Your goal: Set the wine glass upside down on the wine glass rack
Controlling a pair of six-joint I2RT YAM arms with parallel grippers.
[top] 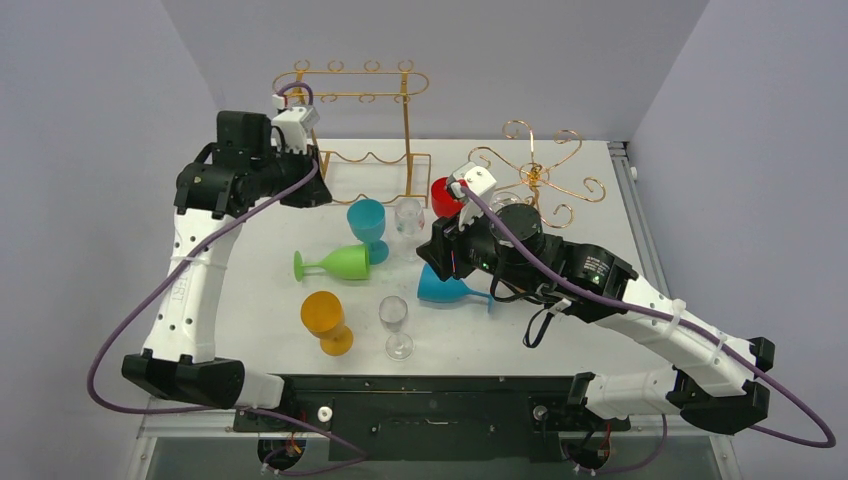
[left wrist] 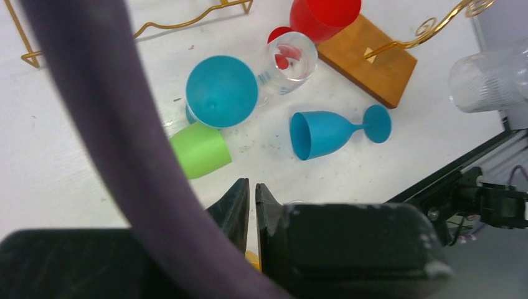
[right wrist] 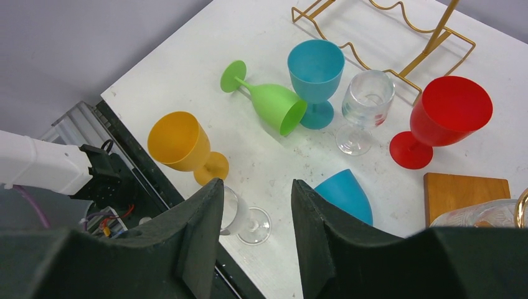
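Observation:
A gold rack (top: 407, 130) with hooks along its top stands at the back left; a curly gold stand (top: 533, 175) on a wooden base (right wrist: 464, 196) is at the back right. Clear wine glasses stand upright at the front (top: 394, 318) and in the middle (top: 409, 216). Another clear glass (left wrist: 489, 80) is by the stand's curls. My left gripper, beside the gold rack, is shut to a narrow gap, and a bit of the orange goblet below shows through it. Over the table's middle, my right gripper is open and empty, its fingers framing a view down to the front glass.
Teal (top: 366, 222), orange (top: 323, 318) and red (right wrist: 449, 112) goblets stand upright. A green goblet (top: 345, 262) and a blue one (left wrist: 324, 134) lie on their sides. Free tabletop shows at the left (top: 265, 245).

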